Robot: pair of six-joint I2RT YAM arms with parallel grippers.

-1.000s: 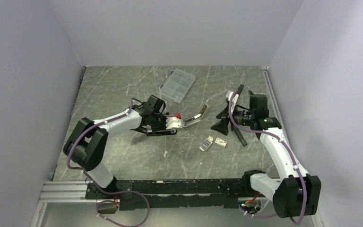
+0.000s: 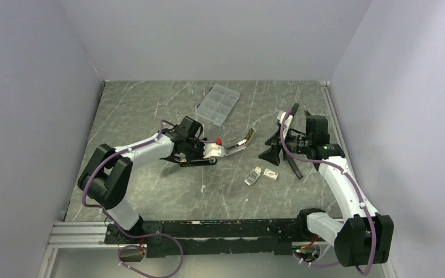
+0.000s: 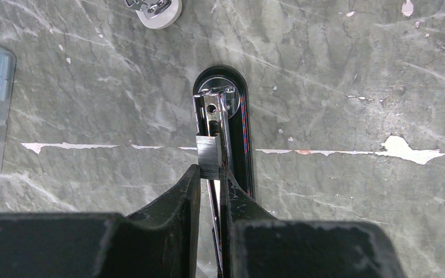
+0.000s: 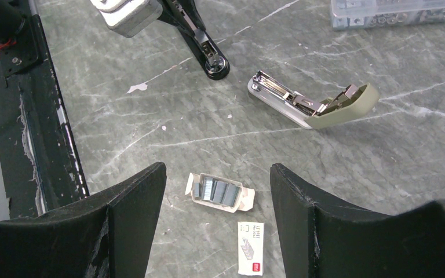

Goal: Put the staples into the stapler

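A black stapler (image 3: 244, 139) lies opened up in the left wrist view, its metal magazine (image 3: 213, 107) exposed. Over the magazine channel is a short grey strip of staples (image 3: 208, 156). My left gripper has a fingertip at each side of the strip's near end; whether they press on it cannot be told, nor whether the strip rests in the channel. Beneath those fingers the stapler's rear is hidden. Above the right side of the table, my right gripper is wide open and empty. Further off lies an opened staple box (image 4: 219, 192) with several strips inside.
A second, olive-and-silver stapler (image 2: 240, 143) lies open just right of my left gripper. A small white box (image 2: 270, 174) sits beside the opened staple box. Toward the back is a clear compartment case (image 2: 218, 104). The table's front middle is mostly free.
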